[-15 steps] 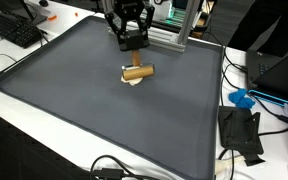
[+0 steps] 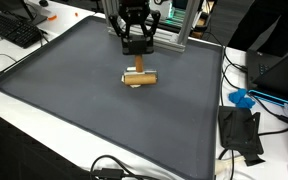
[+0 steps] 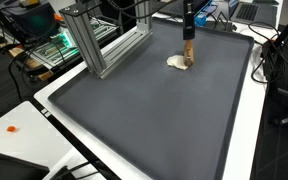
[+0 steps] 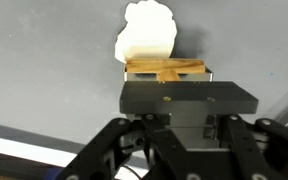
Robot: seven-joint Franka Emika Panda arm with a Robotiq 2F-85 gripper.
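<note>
A wooden roller [image 2: 140, 78] with an upright handle hangs below my gripper [image 2: 138, 57], which appears shut on the handle. In the wrist view the roller [image 4: 164, 66] shows as a light wooden bar at the front of the gripper; the dark gripper body hides most of the fingers. A flat white piece [image 4: 146, 32], like dough, lies on the grey surface directly against the roller. Exterior view 2 shows the white piece [image 3: 179, 62] beside the wooden roller [image 3: 188, 52]. Whether the roller presses on it cannot be told.
Wide areas of the grey mat [image 2: 104, 115] are bare around the roller. Near the right edge lie a black device [image 2: 239, 130] with cables and a blue object [image 2: 241, 98]. A keyboard [image 2: 12, 28] sits at the far left.
My gripper and the roller have moved together slightly toward the exterior view 1 camera and to the right. More of the white piece now shows behind the roller.
</note>
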